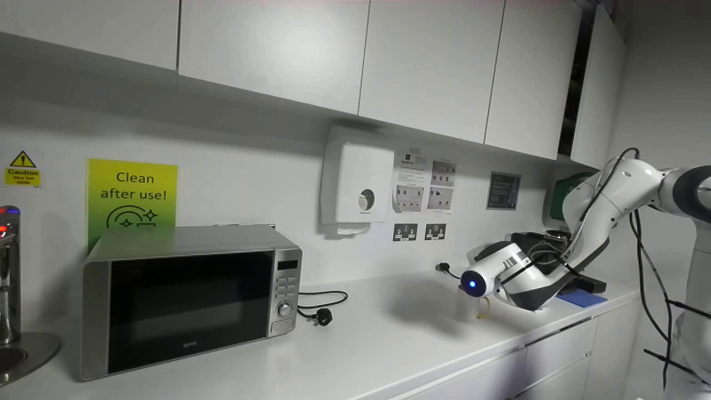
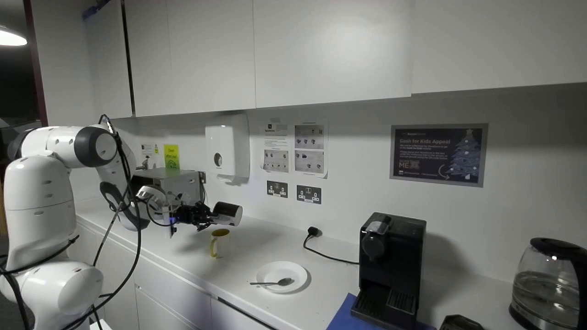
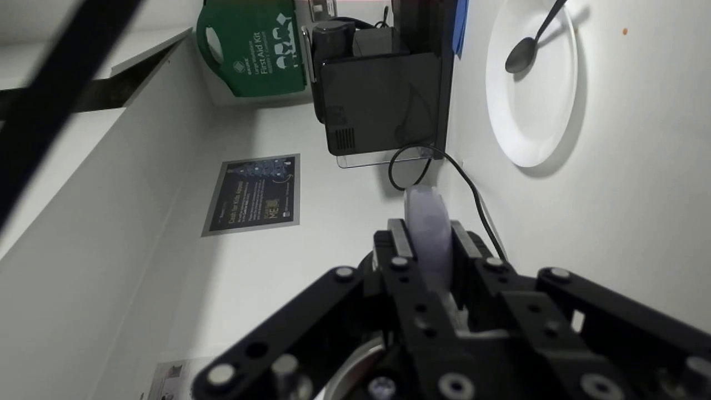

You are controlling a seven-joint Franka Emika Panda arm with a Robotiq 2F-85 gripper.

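Observation:
In the second exterior view my gripper point(image 2: 207, 216) is shut on a dark cylindrical vessel point(image 2: 225, 212) with a pale end, which lies tipped almost on its side in the air. The wrist view shows a pale, rounded handle-like piece point(image 3: 430, 226) squeezed between the fingers, and part of a curved metal rim low in the picture. Just below the vessel a white mug with a yellow inside and yellow handle point(image 2: 221, 244) stands upright on the counter. In the first exterior view the arm hides most of this mug; its handle point(image 1: 484, 308) shows.
A white plate point(image 2: 268, 271) with a spoon point(image 2: 284, 281) lies on the counter beside the mug. Beyond it stand a black coffee machine point(image 2: 391, 258) and a glass kettle point(image 2: 550, 286). The microwave point(image 1: 193, 300) is at the other end, with clear counter between it and the mug.

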